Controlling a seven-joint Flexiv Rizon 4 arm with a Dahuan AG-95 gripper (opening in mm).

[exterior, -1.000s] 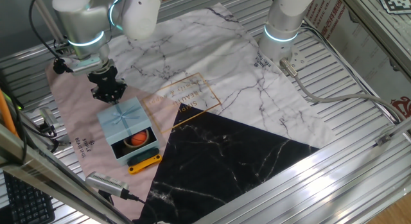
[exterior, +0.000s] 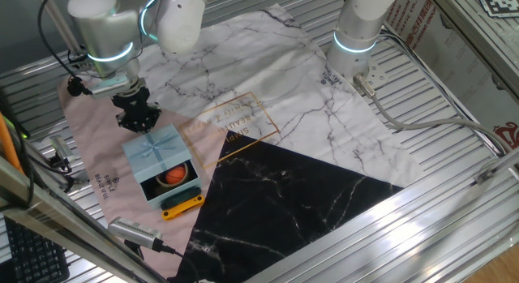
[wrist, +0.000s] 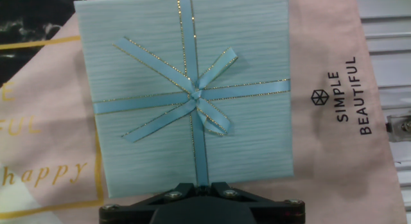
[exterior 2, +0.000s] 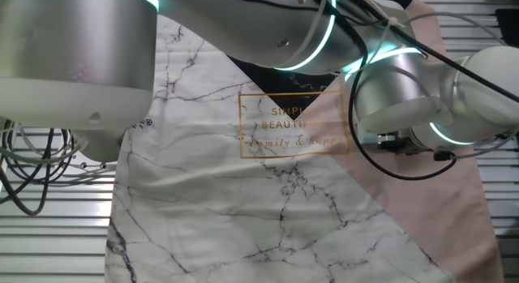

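A light blue gift box lid with a ribbon bow lies over the back part of its box, whose front part is uncovered. Inside that uncovered part, an orange ball and a tan ring show. My gripper points down at the lid's back edge. From the wrist, the lid fills the middle, and the gripper is at the bottom edge with its fingers together, in line with the ribbon. Whether its tips touch the lid, or have anything thin between them, cannot be made out.
A yellow-and-black tool lies against the box's front side. Nearer the camera is a grey metal device with a cable. The marble-patterned cloth to the right is clear, and my own arm's base stands at the back.
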